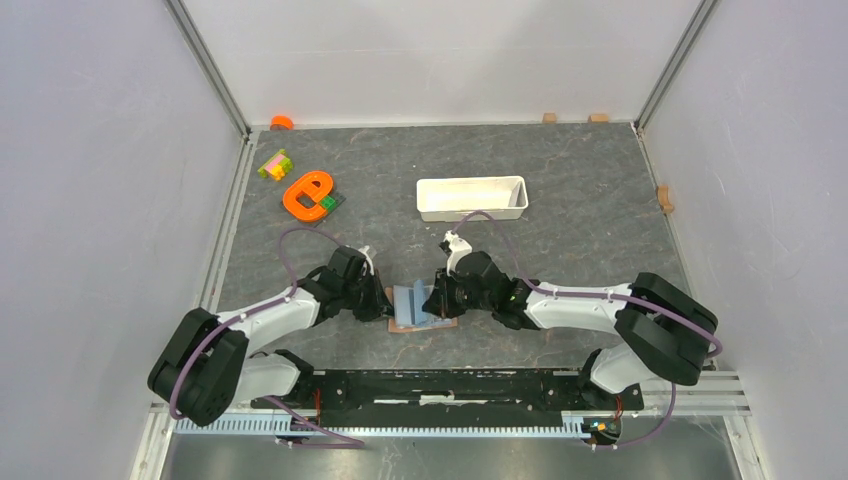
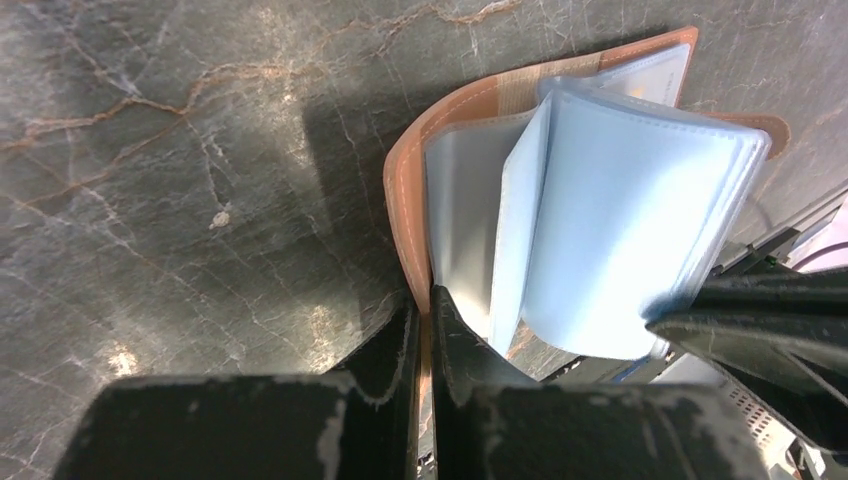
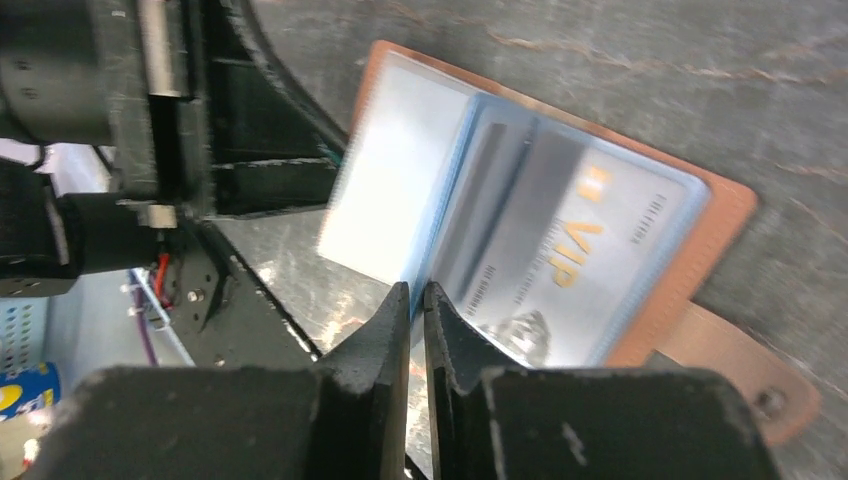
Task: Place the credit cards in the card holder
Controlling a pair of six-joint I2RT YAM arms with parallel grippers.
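The brown card holder (image 2: 450, 110) lies open on the table between my grippers, its translucent blue sleeves (image 2: 630, 210) partly raised. My left gripper is shut on the holder's brown edge. My right gripper is shut on the edge of the sleeves. A card with gold VIP lettering (image 3: 590, 250) shows through a sleeve in the right wrist view. In the top view both grippers (image 1: 385, 305) (image 1: 435, 300) are close on either side of the holder.
A white tray (image 1: 440, 200) stands behind the holder. An orange toy (image 1: 300, 190) and small coloured blocks (image 1: 275, 165) lie at the back left. Bare table surrounds the holder.
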